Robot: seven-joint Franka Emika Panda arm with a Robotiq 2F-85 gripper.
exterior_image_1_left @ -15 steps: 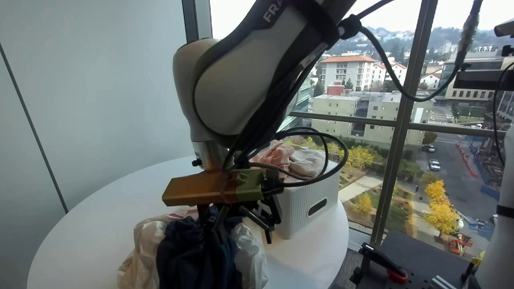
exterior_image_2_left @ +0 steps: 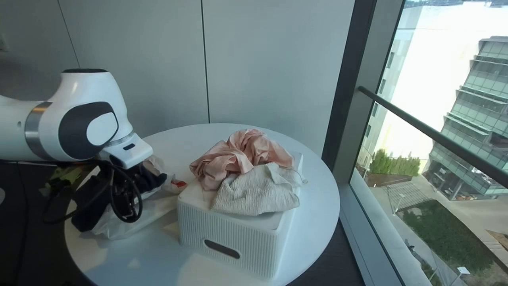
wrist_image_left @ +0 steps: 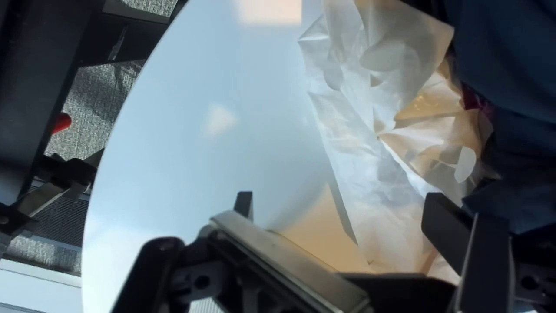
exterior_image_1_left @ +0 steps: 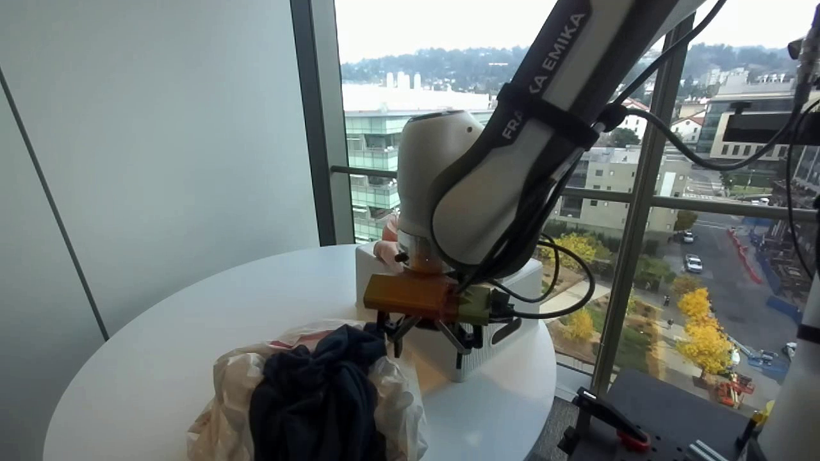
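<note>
My gripper (exterior_image_1_left: 428,355) stands open above the table, between the bag and the white box, with nothing between its fingers. A dark navy cloth (exterior_image_1_left: 319,392) lies bunched on a crumpled plastic bag (exterior_image_1_left: 230,384) at the front of the table. In the wrist view the bag (wrist_image_left: 359,156) passes beneath the right-hand finger (wrist_image_left: 448,229), with the navy cloth (wrist_image_left: 521,135) beyond it. On top of the white box (exterior_image_2_left: 228,233) rest a pink cloth (exterior_image_2_left: 224,162) and a whitish textured cloth (exterior_image_2_left: 257,190). The arm hides most of these cloths in exterior view 1.
The round white table (exterior_image_2_left: 314,209) has bare room around the box and along its left side (exterior_image_1_left: 154,361). A window rail (exterior_image_2_left: 428,133) runs beyond the table's edge. A dark bench (exterior_image_1_left: 669,415) with a clamp stands at the right.
My gripper has moved right and slightly up in exterior view 1, away from over the navy cloth and toward the white box. The cloth and bag look unmoved.
</note>
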